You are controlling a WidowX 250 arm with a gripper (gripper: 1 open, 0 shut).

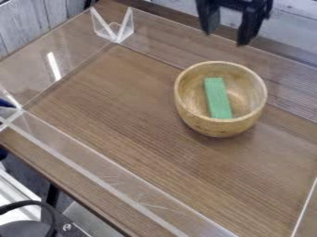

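A round wooden bowl (188,98) sits on the brown table right of centre, with a green bar (218,98) lying inside it. Above the bowl, at the top edge of the camera view, my dark gripper (228,28) hangs with two fingers pointing down, spread apart with nothing seen between them. It is blurred and partly cut off by the frame.
The brown table (124,157) is mostly clear. A small clear plastic piece (113,28) stands at the upper left. Transparent edging runs along the left, and dark cables lie at the lower left.
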